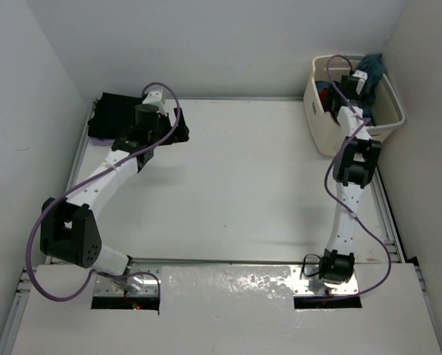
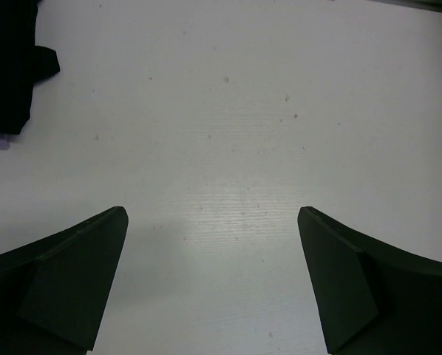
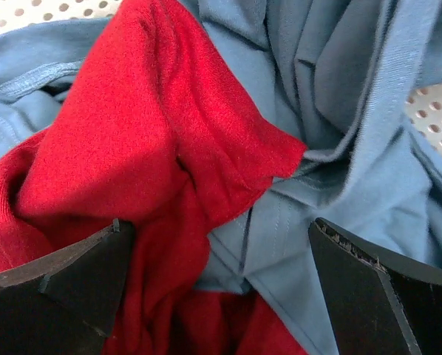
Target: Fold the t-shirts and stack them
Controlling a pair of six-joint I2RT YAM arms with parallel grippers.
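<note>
A dark folded stack (image 1: pixel 111 117) lies at the back left, a lavender layer beneath it; its edge (image 2: pixel 7 81) shows in the left wrist view. My left gripper (image 1: pixel 178 126) is open above the white table beside it, holding nothing. In the laundry basket (image 1: pixel 321 126) at the back right, my right gripper is open, down over a crumpled red shirt (image 3: pixel 125 126) and blue-grey cloth (image 3: pixel 369 200). In the top view the right arm hides much of the basket's contents.
The middle and front of the table (image 1: pixel 228 185) are bare. Walls stand close at the back, left and right; the basket is near the back right corner.
</note>
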